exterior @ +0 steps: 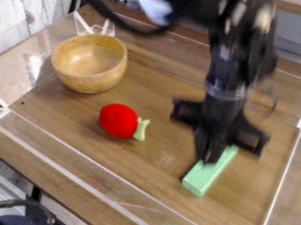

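Note:
A mint-green rectangular block (207,179) lies on the wooden tabletop at the lower right. My black gripper (214,141) is blurred just above and behind its far end, partly covering it; whether its fingers are open or shut does not show. A red round vegetable (119,119) with a pale green stem lies to the left of the gripper.
A wooden bowl (90,66) stands at the upper left, with a white pointed object (94,24) behind it. The wooden table (118,176) is clear in the front left and middle, with edges at the left and right.

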